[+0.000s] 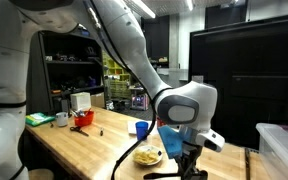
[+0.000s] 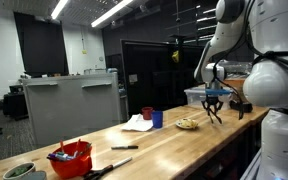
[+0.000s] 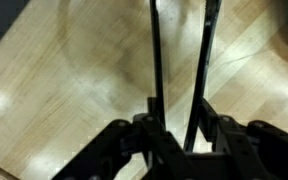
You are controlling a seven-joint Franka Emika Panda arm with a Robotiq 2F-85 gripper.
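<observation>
In the wrist view my gripper is shut on a dark tool point(image 3: 202, 65) with two long thin arms, like tongs; what it is exactly I cannot tell. Its arms stand apart, with bare table between them. From exterior view 1, the gripper point(image 1: 192, 172) is low at the front edge of the picture, and a dark bar reaches left from it. A plate of yellow food point(image 1: 146, 155) lies to the left of the gripper. In exterior view 2 that food point(image 2: 187, 123) appears beside the gripper point(image 2: 215, 112), apart from it.
A blue cup point(image 1: 142, 129) stands behind the plate. At the far left of the table are a red basket point(image 1: 82, 118) and dark-handled tools. In exterior view 2, a white cloth point(image 2: 137, 123) and a red cup point(image 2: 147, 112) lie farther off. The table's middle is mostly clear.
</observation>
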